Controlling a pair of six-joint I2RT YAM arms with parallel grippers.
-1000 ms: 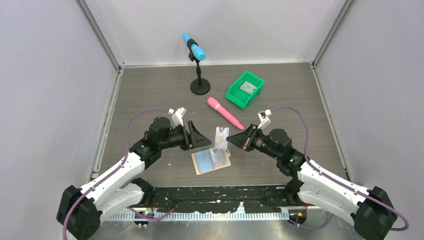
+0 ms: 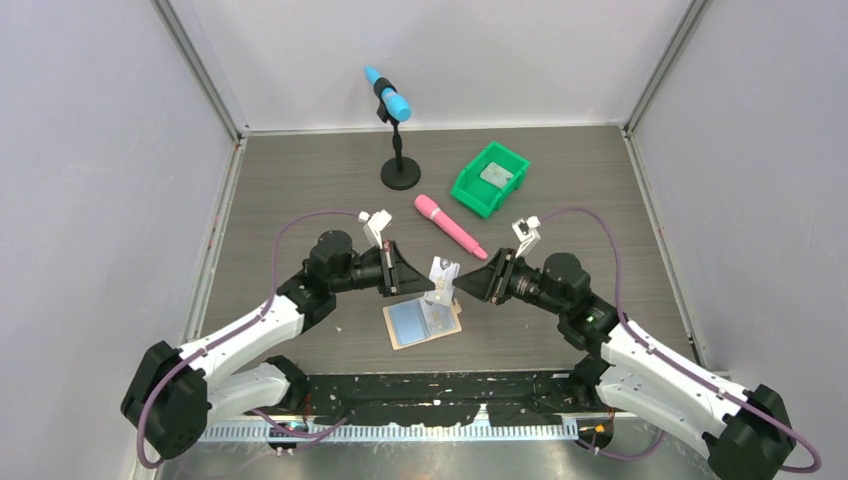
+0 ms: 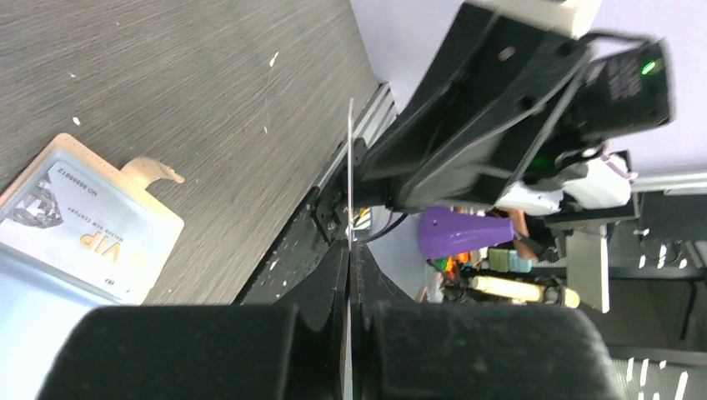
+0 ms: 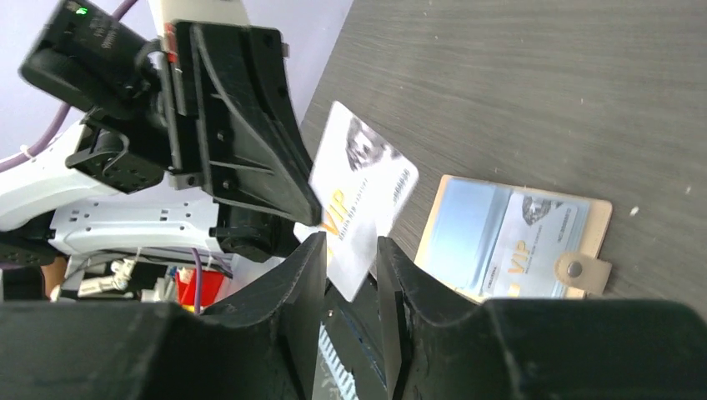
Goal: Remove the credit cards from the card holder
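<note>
A white VIP card [image 2: 441, 281] is held upright in my left gripper [image 2: 428, 284], seen edge-on as a thin strip in the left wrist view [image 3: 350, 167] and face-on in the right wrist view [image 4: 358, 208]. My right gripper faces the card, its fingers parted, near the card's lower part; whether they touch it is unclear. The open card holder [image 2: 410, 322] lies below on the table, with another VIP card [image 4: 525, 242] in its pocket and a strap with a snap [image 4: 584, 271].
A pink microphone [image 2: 450, 226] lies behind the grippers. A green basket [image 2: 481, 197] with something pale inside stands at back right, and a blue microphone [image 2: 393, 100] on a black stand [image 2: 400, 175] at the back. The table's sides are clear.
My left gripper has moved right to the card over the last second and shut on it. The card has tilted slightly, and the right arm has shifted a little.
</note>
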